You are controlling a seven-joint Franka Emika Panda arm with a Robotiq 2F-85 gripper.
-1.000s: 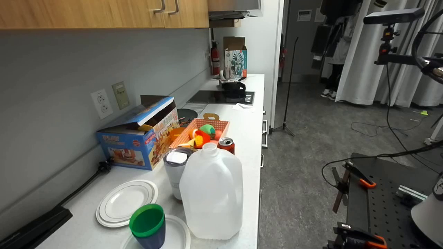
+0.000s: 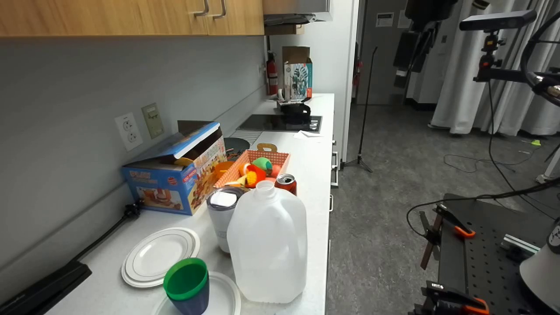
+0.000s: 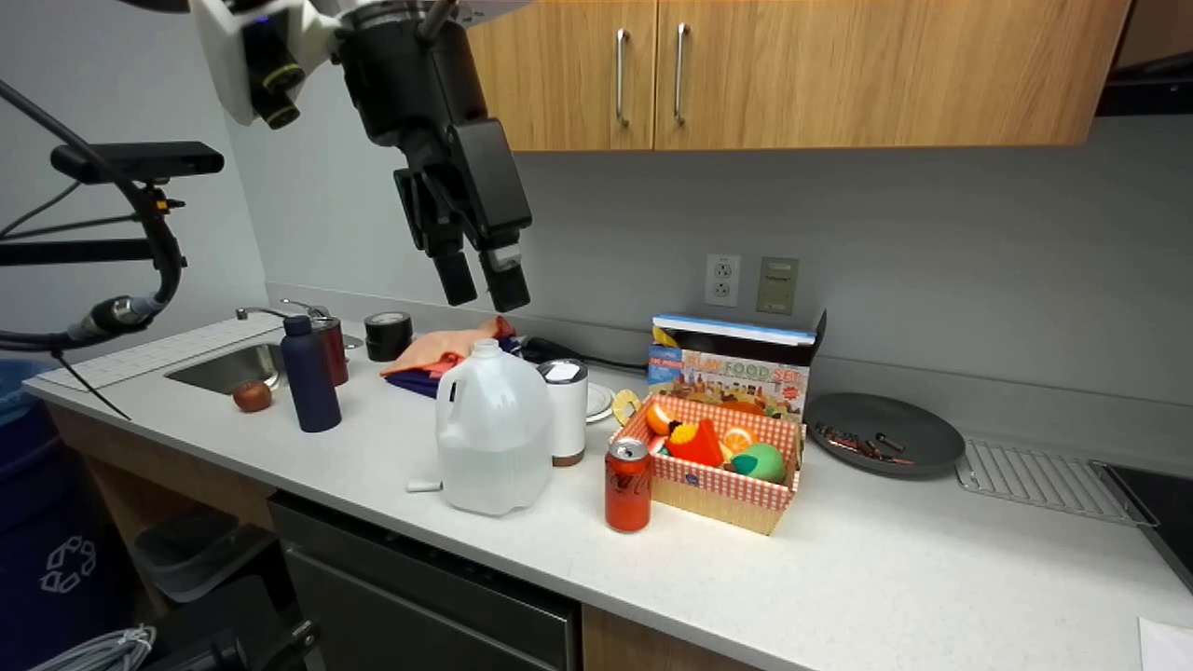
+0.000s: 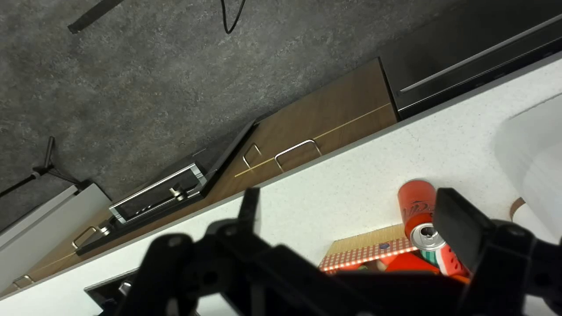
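Note:
High above the counter [image 3: 951,559], my gripper [image 3: 483,293] hangs open with nothing between its fingers. In the wrist view its fingers [image 4: 459,224] stand wide apart over the counter front. Below it, in exterior view 2, stands a translucent plastic jug [image 3: 495,431], upright and uncapped. A red soda can [image 3: 628,485] stands upright in front of a checkered basket [image 3: 716,503] that holds toy food. Behind the jug is a white tumbler [image 3: 567,403]. The wrist view shows the can [image 4: 417,202] near one finger, with the basket [image 4: 363,255] partly hidden by the gripper.
An open toy box [image 3: 733,380] leans near the wall. A dark pan [image 3: 884,431] and a wire rack [image 3: 1046,479] lie to the right. A navy bottle [image 3: 308,375] stands near the sink [image 3: 240,367]. White plates [image 2: 160,255] and green-topped cups [image 2: 186,283] sit beside the jug. The front right counter is clear.
A person standing by the curtain in the background has gone from view. My gripper, at the top of exterior view 1, has stayed in place; the counter objects are unmoved.

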